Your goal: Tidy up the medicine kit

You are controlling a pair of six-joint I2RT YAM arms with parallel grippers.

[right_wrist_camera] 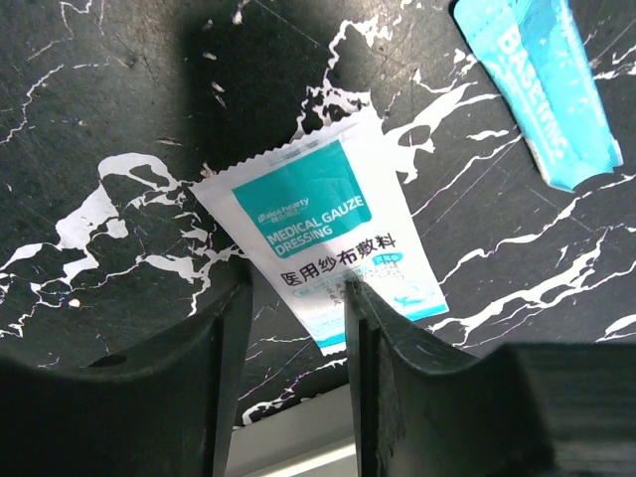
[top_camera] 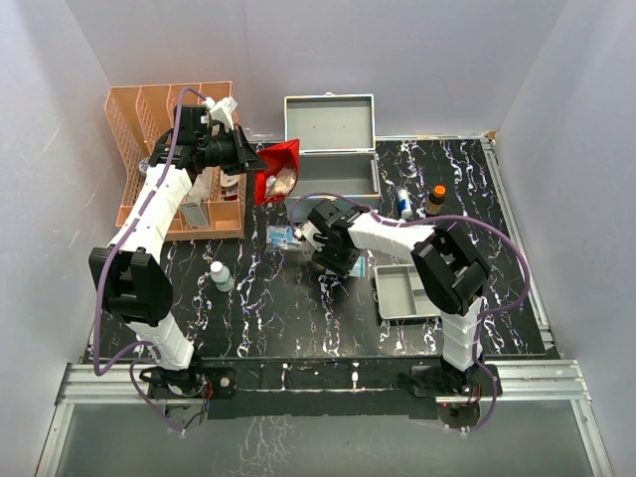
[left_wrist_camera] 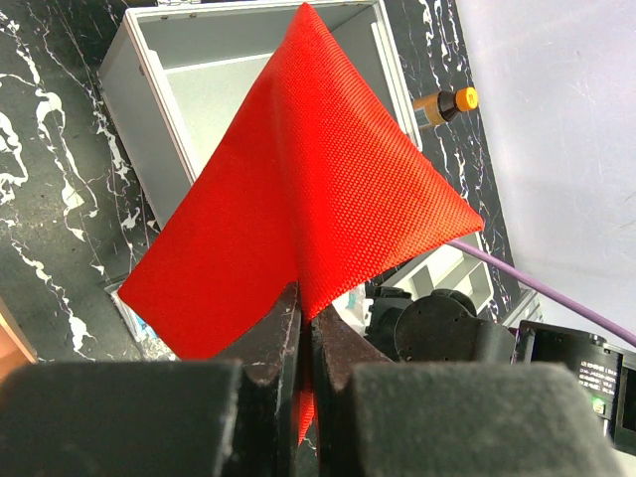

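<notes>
My left gripper is shut on the edge of a red pouch (left_wrist_camera: pixel 288 199), holding it up beside the open grey box (top_camera: pixel 328 174); packets show inside the pouch in the top view. My right gripper is low over a white-and-teal gauze dressing packet (right_wrist_camera: pixel 318 219), fingers apart astride its lower left edge, one finger over the packet. A teal packet (right_wrist_camera: pixel 542 99) lies nearby. Packets in clear plastic (top_camera: pixel 283 236) lie left of the right gripper.
An orange divided organizer (top_camera: pixel 134 129) fills the back left. A white bottle (top_camera: pixel 221 278) stands front left, a white tube (top_camera: pixel 403 202) and brown bottle (top_camera: pixel 434 201) at the right. A grey tray (top_camera: pixel 397 296) sits front right; the front middle is clear.
</notes>
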